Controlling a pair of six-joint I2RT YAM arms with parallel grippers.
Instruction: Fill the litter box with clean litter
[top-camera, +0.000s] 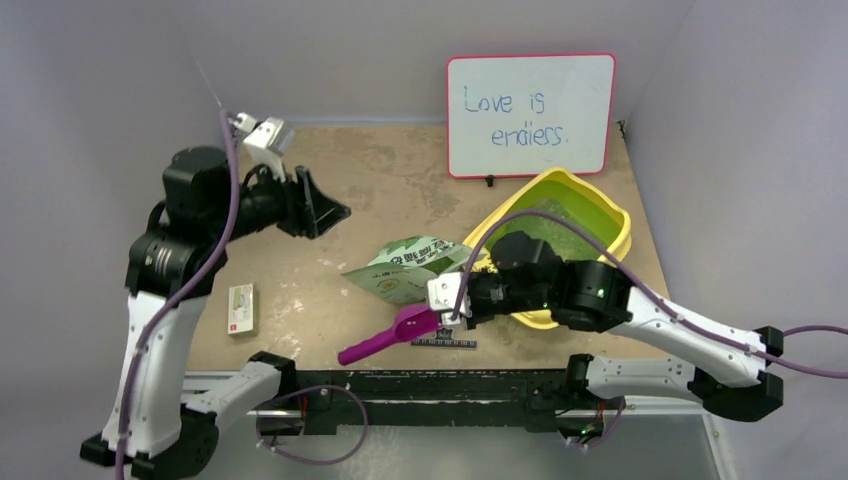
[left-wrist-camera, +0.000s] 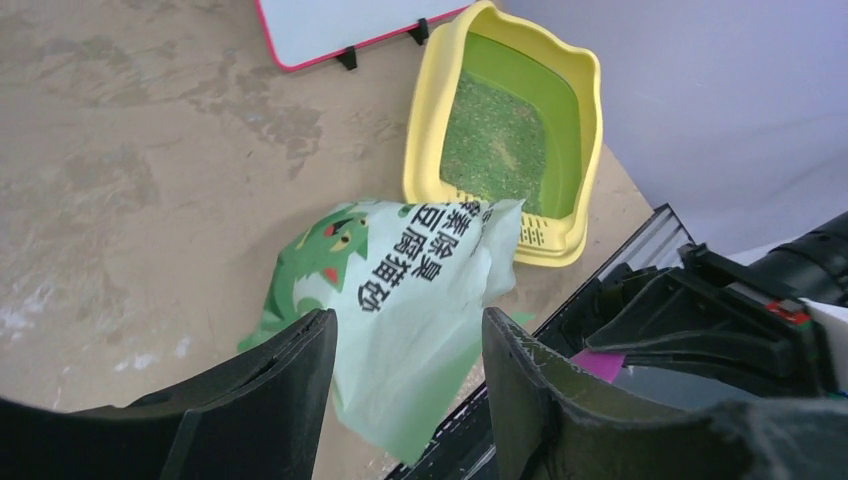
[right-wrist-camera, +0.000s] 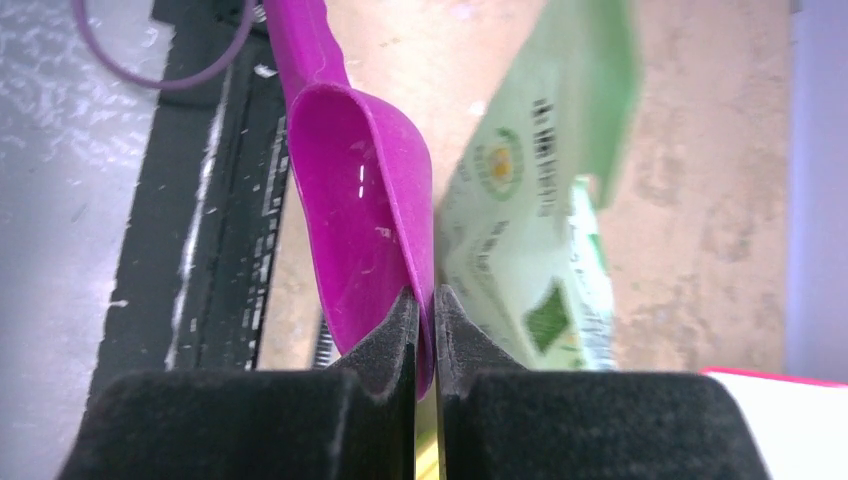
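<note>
A green-and-white litter bag (top-camera: 405, 265) (left-wrist-camera: 390, 270) lies folded at table centre, beside the yellow litter box (top-camera: 612, 215) (left-wrist-camera: 431, 110), which has granular green material on its floor. My left gripper (top-camera: 330, 215) is held in the air above and left of the bag, fingers apart and empty. In the right wrist view my right gripper is shut on the rim of a magenta scoop (right-wrist-camera: 338, 190), which the top view shows low, in front of the bag, handle pointing left.
A whiteboard (top-camera: 530, 85) stands at the back right. A small pale box (top-camera: 241, 310) lies at the front left, a dark strip (top-camera: 445, 343) at the front edge. The back left of the table is clear.
</note>
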